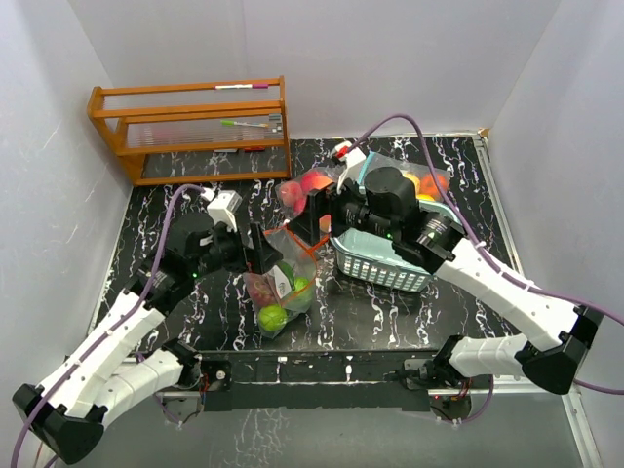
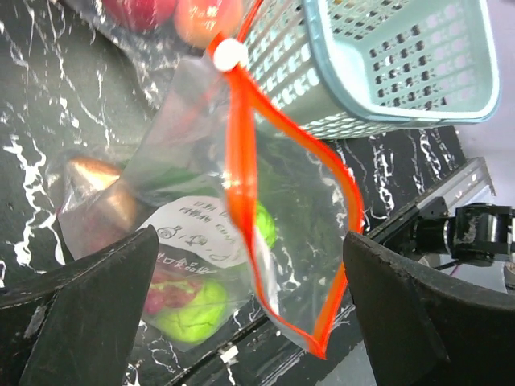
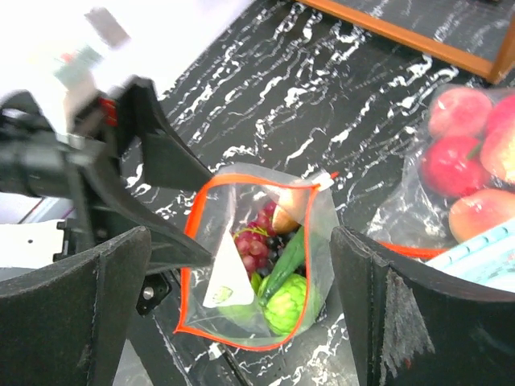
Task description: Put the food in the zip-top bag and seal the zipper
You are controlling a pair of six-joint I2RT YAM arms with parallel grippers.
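Note:
A clear zip bag (image 1: 283, 292) with orange zipper rim (image 3: 193, 217) rests on the marble counter, mouth up, holding grapes (image 3: 253, 249), green vegetables (image 3: 286, 301) and a reddish fruit (image 2: 100, 181). My left gripper (image 1: 255, 249) hangs open just above it at the left; in the left wrist view the zipper top lies between and below its empty fingers. My right gripper (image 1: 317, 214) is open above and right of the bag, nothing between its fingers.
A teal basket (image 1: 385, 273) stands right of the bag, with a bag of fruit behind it. Another bag of red fruit (image 3: 455, 165) lies behind. A wooden rack (image 1: 195, 107) is at back left.

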